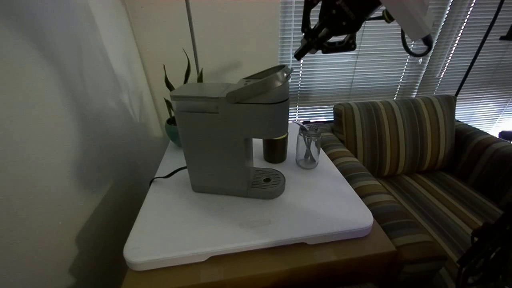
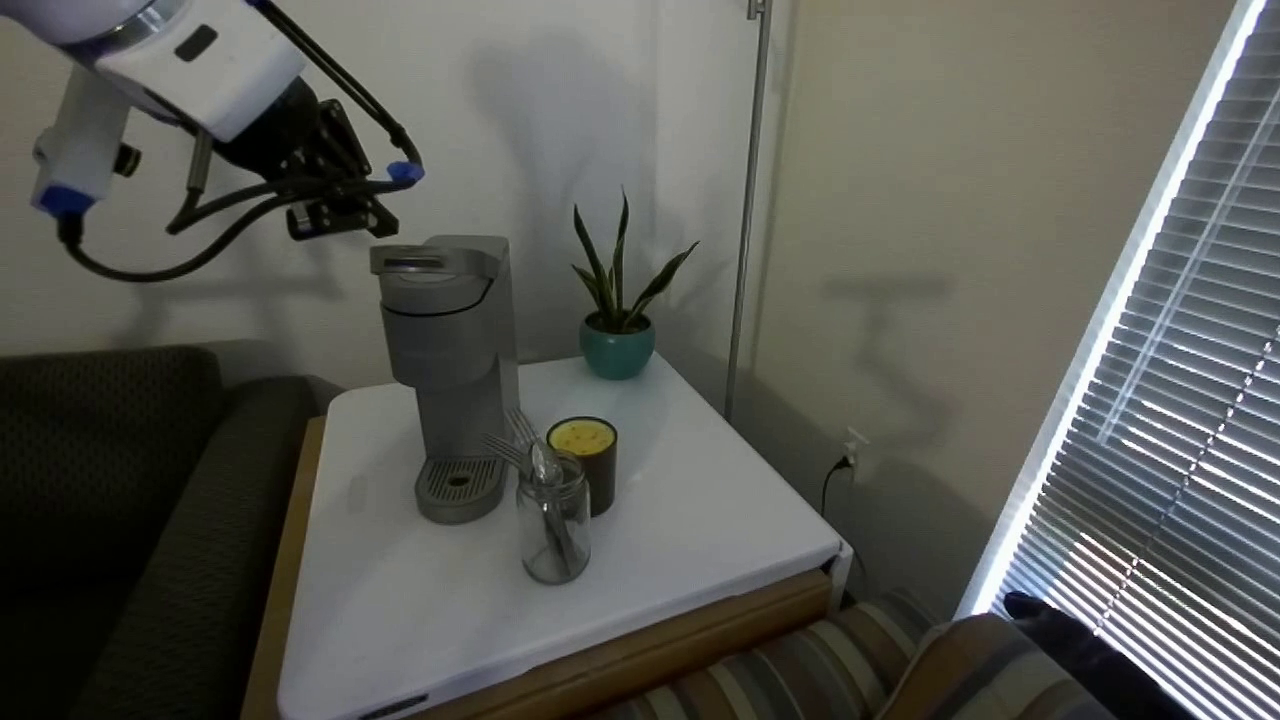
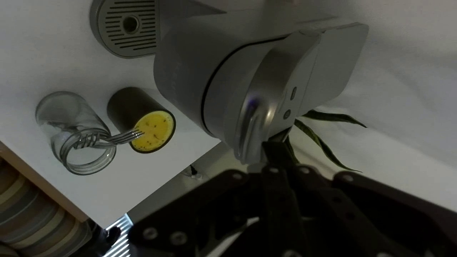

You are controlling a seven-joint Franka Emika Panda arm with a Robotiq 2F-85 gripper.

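A grey coffee maker point(image 1: 218, 139) stands upright on the white tabletop point(image 1: 206, 225), its lid down with a silver handle point(image 3: 252, 124) at the front. My gripper point(image 1: 298, 54) hangs above and just in front of that handle, apart from it in exterior view 1. In the wrist view the dark fingers point(image 3: 278, 156) are together, with nothing visible between them, and they overlap the edge of the lid. Under the spout, the drip tray point(image 2: 459, 482) is empty.
Beside the machine are a dark cup with a yellow top point(image 2: 584, 462) and a glass jar point(image 2: 554, 534) holding several forks. A plant in a teal pot point(image 2: 618, 348) stands behind. A striped armchair point(image 1: 393, 139) adjoins the table. The table's front is clear.
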